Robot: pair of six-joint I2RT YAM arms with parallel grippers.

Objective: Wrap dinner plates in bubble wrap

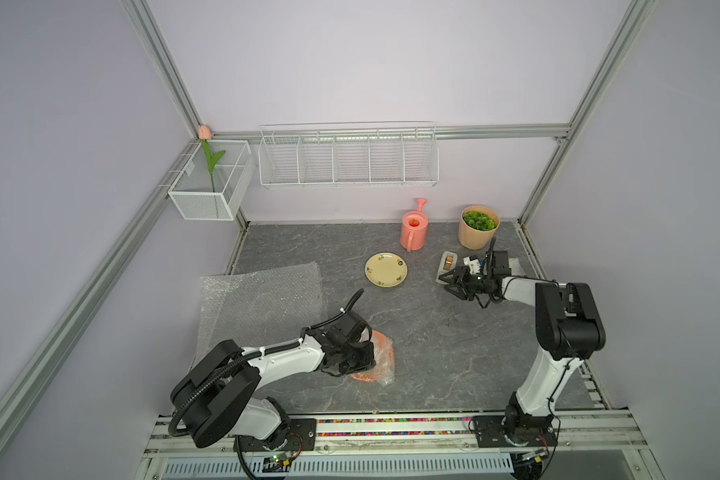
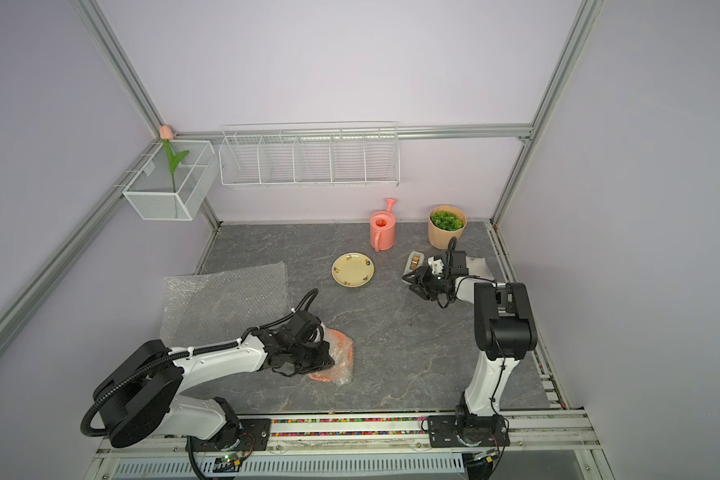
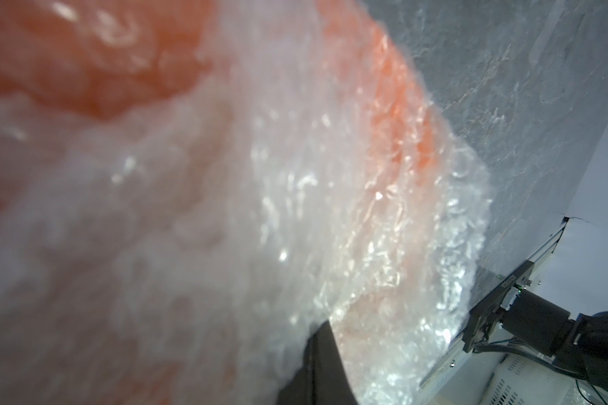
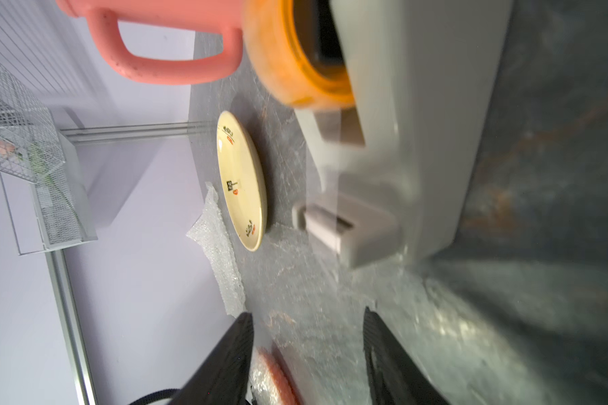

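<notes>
An orange plate wrapped in bubble wrap (image 1: 384, 357) lies at the front of the table, left of middle. My left gripper is shut against its wrap; whether a thin fold is pinched cannot be told. A grey tape dispenser (image 4: 429, 128) with an orange roll (image 4: 304, 57) stands at the back right. My right gripper is open just short of the dispenser, with nothing between its fingers. Behind the middle lies an uncovered yellow plate (image 1: 385, 270) with small printed motifs. A flat bubble wrap sheet (image 1: 256, 300) covers the left side, partly hidden by my left arm.
A pink watering can (image 1: 413, 230) and a potted plant (image 1: 478, 228) stand along the back. Behind my right arm, a whitish wrapped bundle (image 2: 480, 268) is mostly hidden. The table's front right is clear.
</notes>
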